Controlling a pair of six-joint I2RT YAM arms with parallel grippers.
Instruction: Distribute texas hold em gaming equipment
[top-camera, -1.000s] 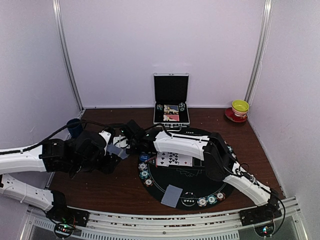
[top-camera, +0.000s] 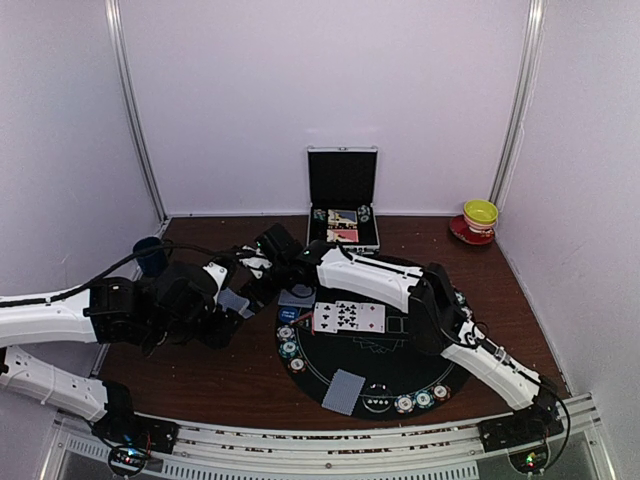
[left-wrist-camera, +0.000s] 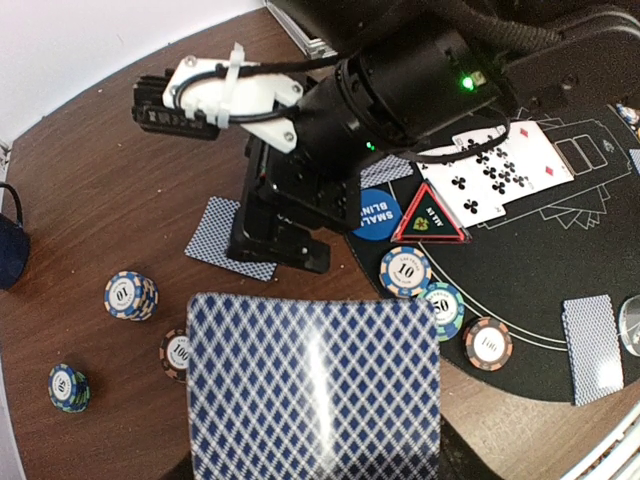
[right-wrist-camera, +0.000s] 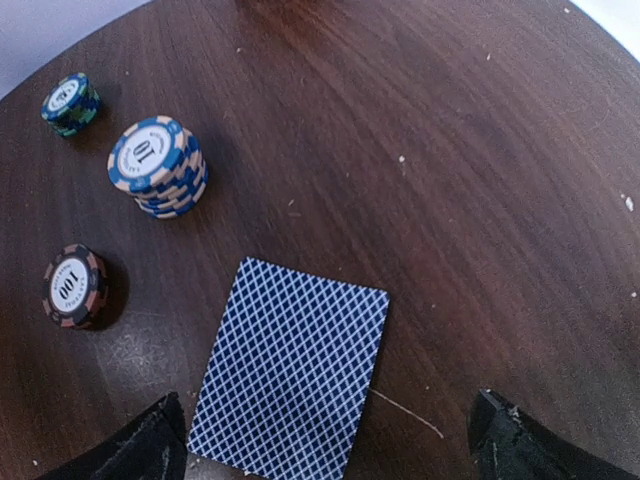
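Note:
A blue-checked card or deck (left-wrist-camera: 315, 390) fills the bottom of the left wrist view, and my left gripper (top-camera: 232, 305) is shut on it. My right gripper stands open over a face-down blue card (right-wrist-camera: 290, 370) lying on the brown wood. In the left wrist view, that card (left-wrist-camera: 228, 240) is partly covered by the right gripper's fingers (left-wrist-camera: 290, 250). Face-up cards (top-camera: 348, 317) lie on the black poker mat (top-camera: 370, 350). Another blue-backed card (top-camera: 344, 392) rests at the mat's front edge, and one more (top-camera: 297, 296) lies at its left side.
Chip stacks stand on the wood: blue 10 (right-wrist-camera: 160, 165), black 100 (right-wrist-camera: 73, 287), green 50 (right-wrist-camera: 70, 103). Several chips (top-camera: 290, 349) sit along the mat's rim. An open case (top-camera: 343, 180) is at the back, bowls (top-camera: 480, 212) at right, a dark cup (top-camera: 150, 258) at left. Both grippers are close together.
The left arm has barely moved.

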